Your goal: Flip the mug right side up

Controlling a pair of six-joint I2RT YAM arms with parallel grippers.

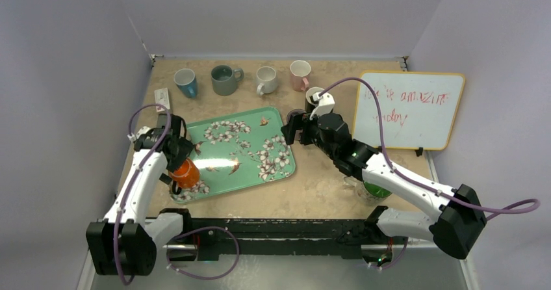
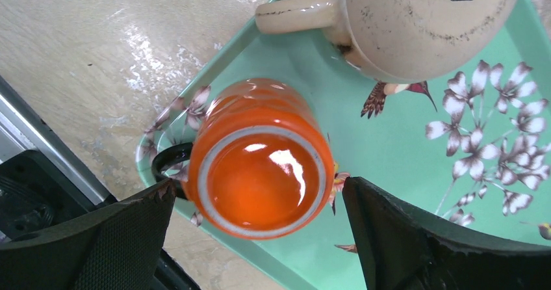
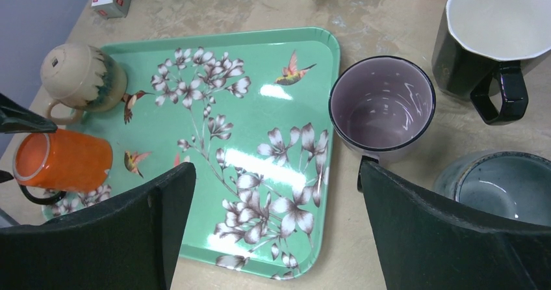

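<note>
The orange mug (image 2: 262, 184) stands base up at the tray's front left corner, its shiny bottom facing the left wrist camera and its black handle (image 2: 170, 161) pointing left. My left gripper (image 1: 177, 163) is open above it. In the left wrist view, one finger (image 2: 140, 228) lies at each side of the mug's base, with no clear grip on it. Behind it, a beige mug (image 2: 422, 23) also shows its base, partly out of frame. My right gripper is open and empty over the tray's right side.
The green tray (image 1: 227, 166) is otherwise bare. Near the right gripper stand a purple mug (image 3: 382, 108), a black mug (image 3: 455, 59) and a grey-blue mug (image 3: 500, 189). Several mugs line the back; a whiteboard (image 1: 409, 108) lies at right.
</note>
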